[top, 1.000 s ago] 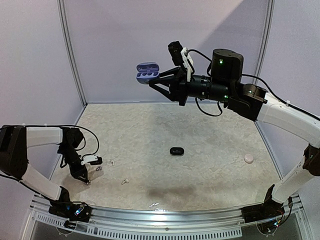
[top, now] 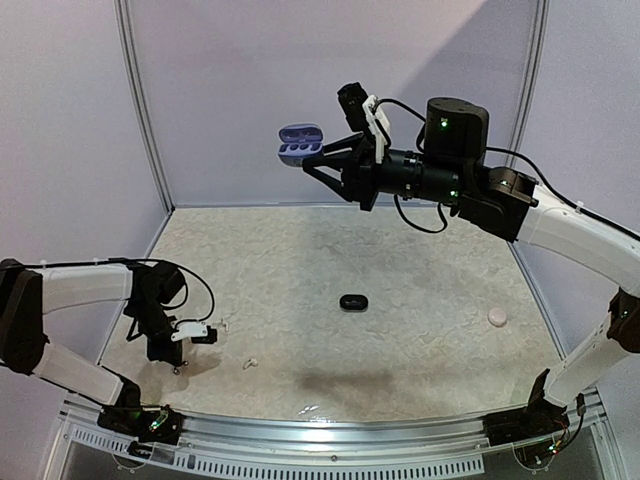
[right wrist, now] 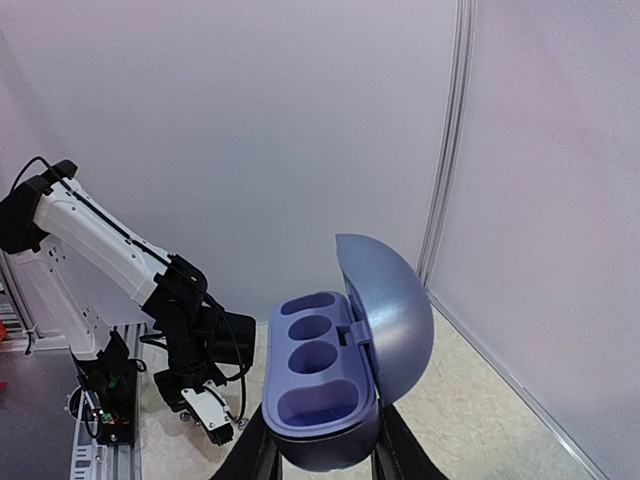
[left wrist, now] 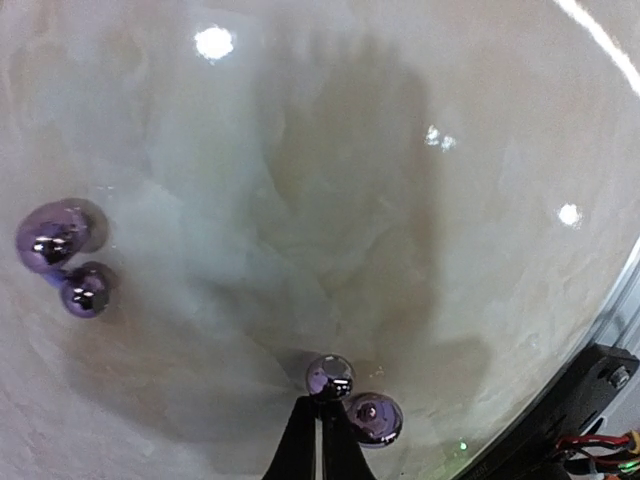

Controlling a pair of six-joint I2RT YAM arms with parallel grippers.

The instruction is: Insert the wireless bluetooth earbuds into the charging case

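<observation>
The open purple charging case [top: 300,150] [right wrist: 322,420] is held aloft by my right gripper [top: 325,165], its lid up and empty slots showing. My left gripper is low at the table's left front, fingers shut together, tips holding a shiny purple earbud [left wrist: 330,377] by one end; its other end is beside them. Two more purple rounded pieces [left wrist: 55,235] lie apart to the left in the left wrist view.
A black oblong object [top: 353,302] lies mid-table, a pale round disc [top: 497,316] at the right, small white bits [top: 250,363] nearer the front. Most of the table [top: 420,360] is clear.
My left gripper has shifted slightly to the right over the last second. The right gripper with the case has moved very slightly to the right.
</observation>
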